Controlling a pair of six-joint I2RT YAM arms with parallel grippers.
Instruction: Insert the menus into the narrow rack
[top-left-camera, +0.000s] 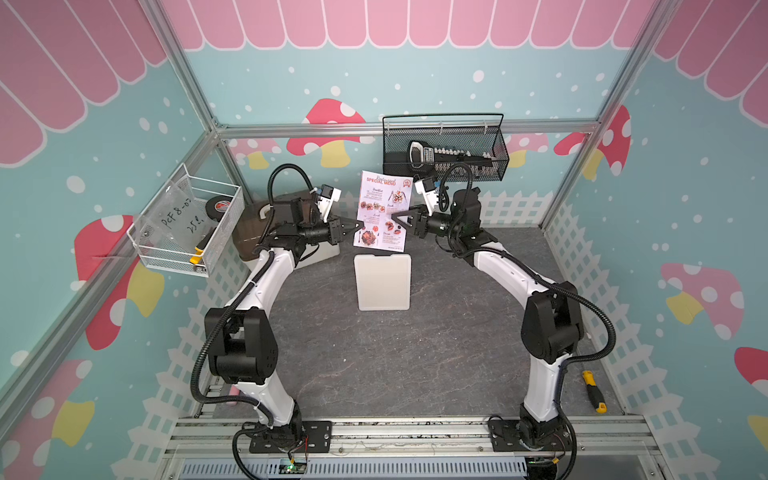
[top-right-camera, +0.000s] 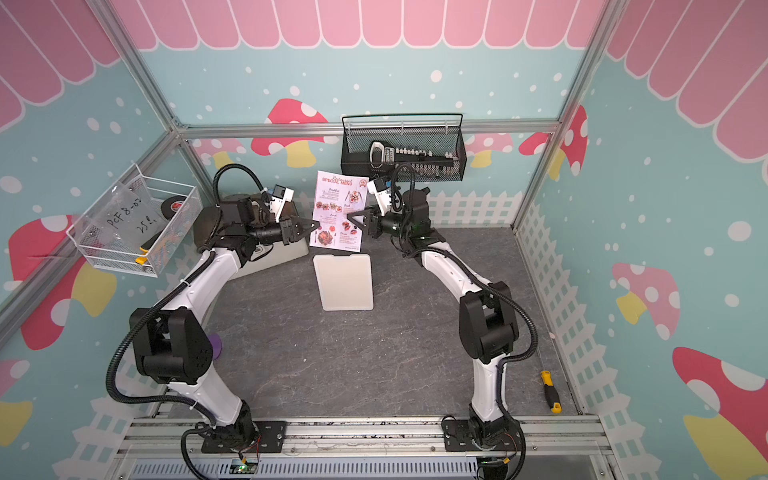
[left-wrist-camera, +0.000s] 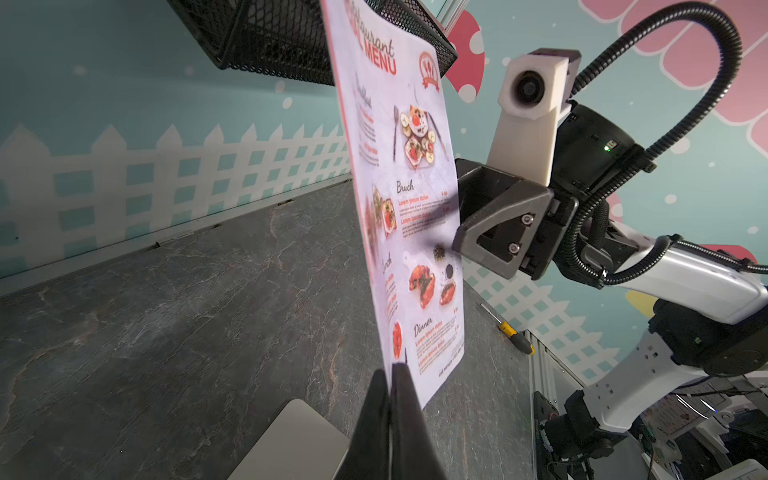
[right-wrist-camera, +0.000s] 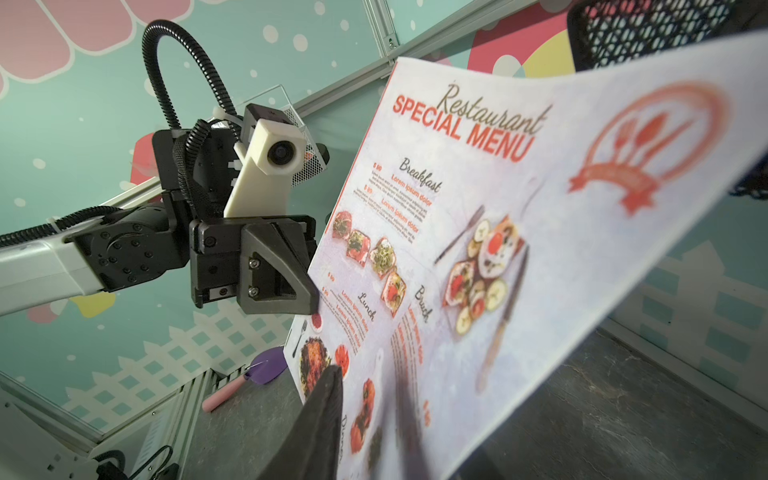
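Observation:
Upright in the air hangs the menu (top-left-camera: 385, 192), a thin printed sheet with a slight curve. At its left edge my left gripper (top-left-camera: 359, 228) is shut on it; the left wrist view shows the sheet (left-wrist-camera: 408, 200) running down between the fingers. Over the right part of the menu stands my right gripper (top-left-camera: 397, 217), part open, its fingers (right-wrist-camera: 322, 408) close to the sheet; whether they touch it cannot be told. Just below the menu's lower edge stands the white rack (top-left-camera: 382, 284); its slot is not clearly visible from here.
A black mesh basket (top-left-camera: 480, 164) hangs on the back wall behind the menu's top. At the left, a white wire basket (top-left-camera: 148, 260) is mounted, with a brown-topped box (top-left-camera: 324, 249) beyond it. A screwdriver (top-left-camera: 593, 392) lies at the right. The table's front is clear in the middle.

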